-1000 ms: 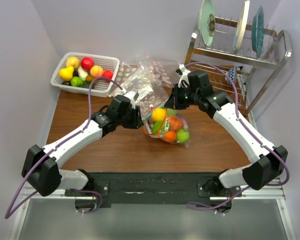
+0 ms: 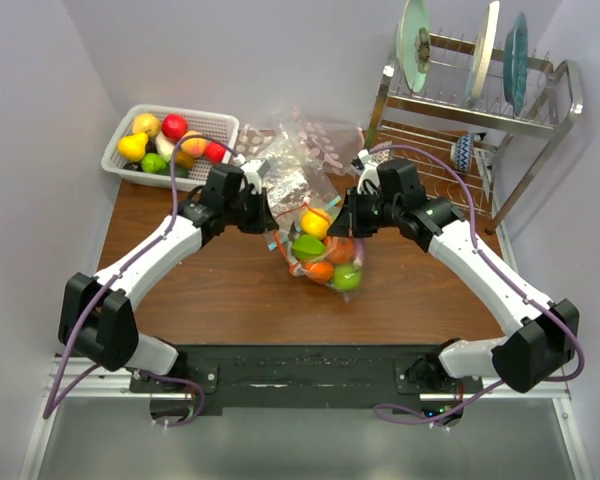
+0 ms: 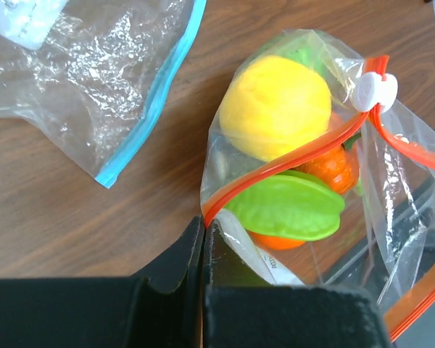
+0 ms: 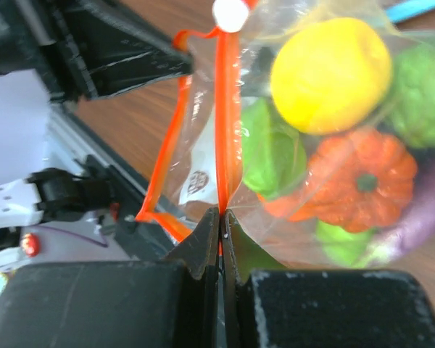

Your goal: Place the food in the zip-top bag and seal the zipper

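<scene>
A clear zip bag (image 2: 356, 248) with an orange zipper (image 3: 290, 156) holds toy food: a yellow fruit (image 3: 275, 107), a green starfruit-like piece (image 3: 290, 206), an orange pumpkin (image 4: 362, 177) and a few others. Pinched in the tips of my left gripper is one end of the orange zipper edge. Across the mouth, my right gripper is shut on another stretch of that edge. Between the two grips the mouth gapes, its orange strips apart. A white slider (image 3: 375, 91) sits on the zipper.
Flat behind the filled bag lie empty clear bags (image 2: 290, 175), one with a blue zipper (image 3: 156, 94). A white basket (image 2: 220, 125) of toy produce stands back left. The dish rack (image 2: 480, 112) rises back right. Front table is clear.
The left gripper, apart about a second ago, has shut on the bag's edge and moved up-left. The right gripper has come slightly down, and the bag has shifted left and changed shape.
</scene>
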